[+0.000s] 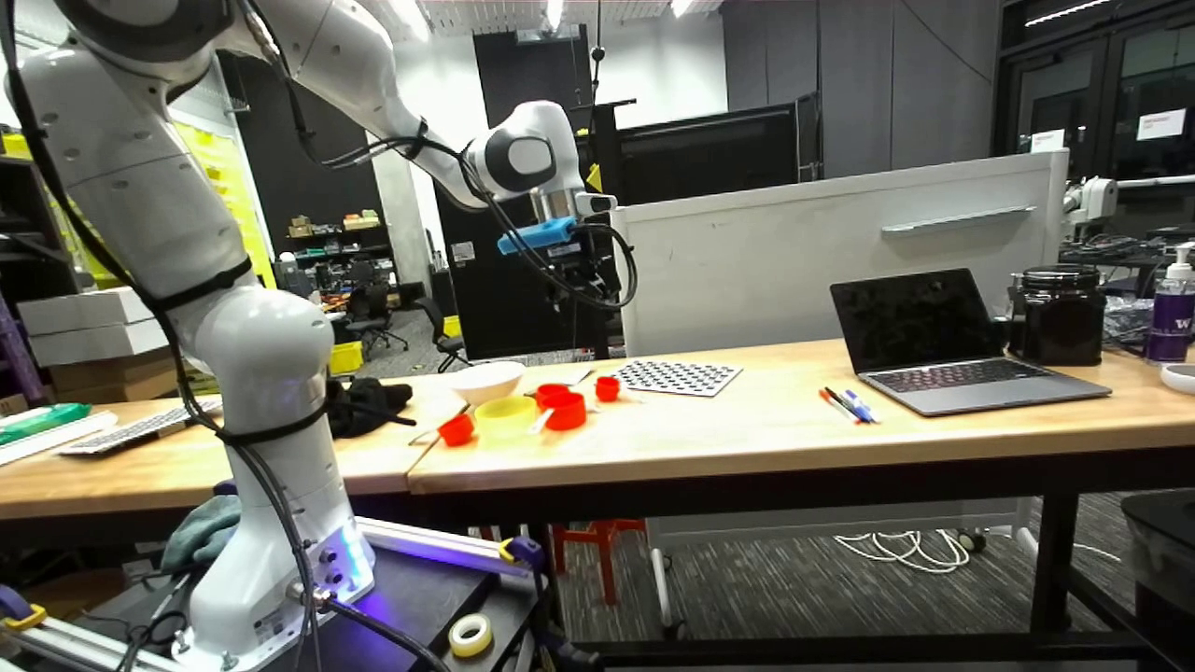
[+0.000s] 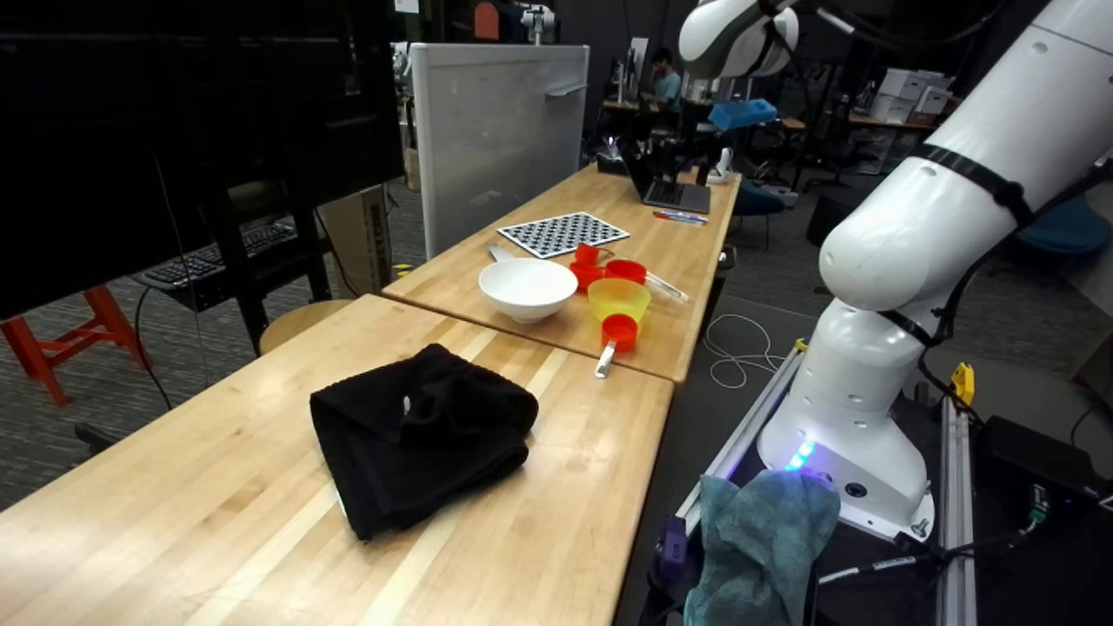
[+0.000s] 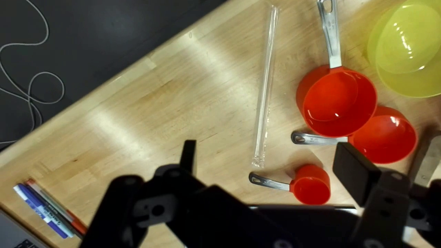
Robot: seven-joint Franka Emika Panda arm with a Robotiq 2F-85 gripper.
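Observation:
High above the table, my gripper is open, its black fingers point(image 3: 188, 157) wide apart with nothing held between them. Below it in the wrist view lie three red measuring cups with grey handles: a large cup point(image 3: 337, 101), a middle cup point(image 3: 386, 134) touching it, and a small cup point(image 3: 312, 186). A fourth piece, a red cup point(image 2: 618, 332) with its handle toward the table's near part, rests against the yellow bowl point(image 2: 626, 297). The white bowl point(image 2: 528, 287) stands beside them. A clear wrapped straw-like stick point(image 3: 264, 91) lies left of the large cup.
A checkered board point(image 1: 678, 377) lies behind the cups. Several pens point(image 1: 848, 405) and an open laptop point(image 1: 975, 370) are to the right, a crumpled black cloth point(image 2: 423, 433) on the other table section. Bare wood point(image 1: 728, 431) separates cups and pens.

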